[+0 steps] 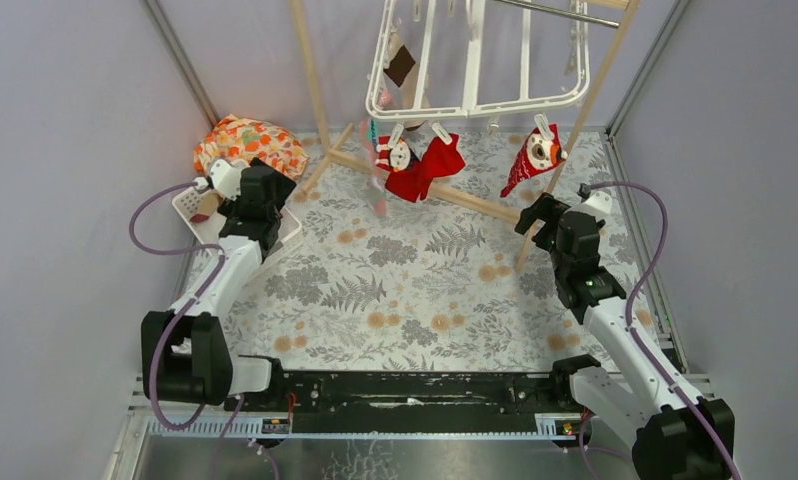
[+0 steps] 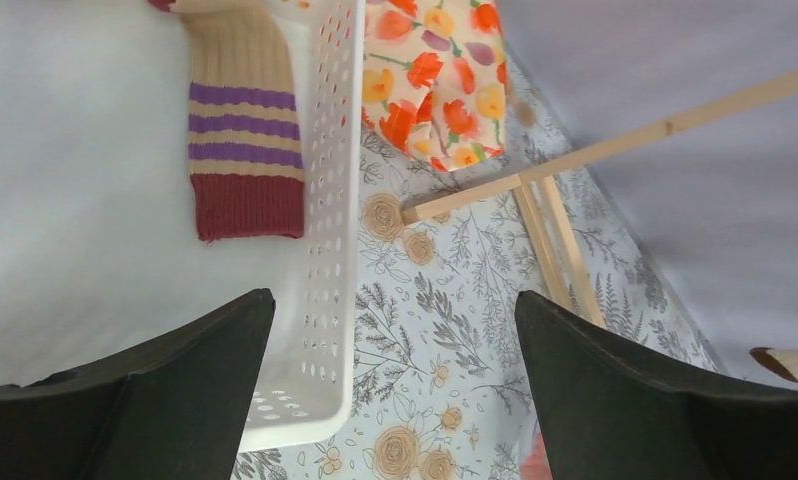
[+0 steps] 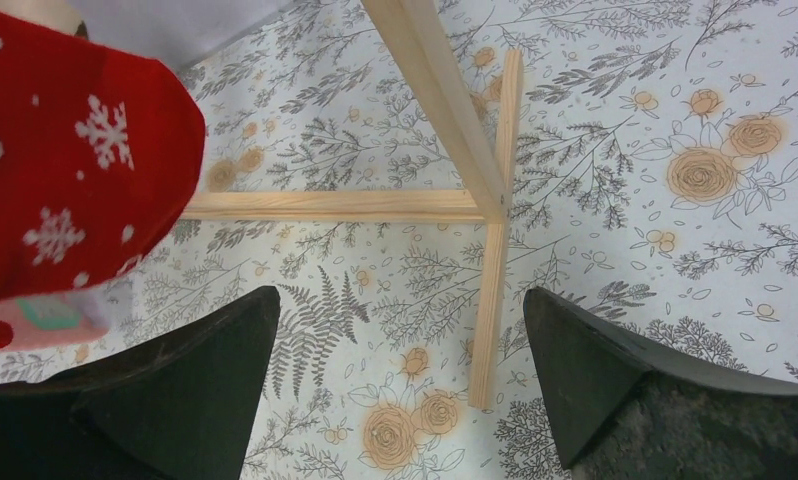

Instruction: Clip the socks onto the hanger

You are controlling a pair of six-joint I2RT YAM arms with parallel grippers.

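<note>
My left gripper is open over the white basket (image 2: 330, 200). A tan sock (image 2: 245, 150) with purple stripes and a maroon cuff lies inside it. The white hanger (image 1: 475, 108) hangs at top centre, carrying red socks (image 1: 437, 165) with character faces, another red sock (image 1: 525, 165) at its right, and pale socks behind. My right gripper stands open and empty below the right red sock, which shows large in the right wrist view.
An orange floral cloth (image 1: 250, 140) lies behind the basket. Wooden stand bars (image 1: 465, 200) cross the floor under the hanger. The middle front of the floor is clear.
</note>
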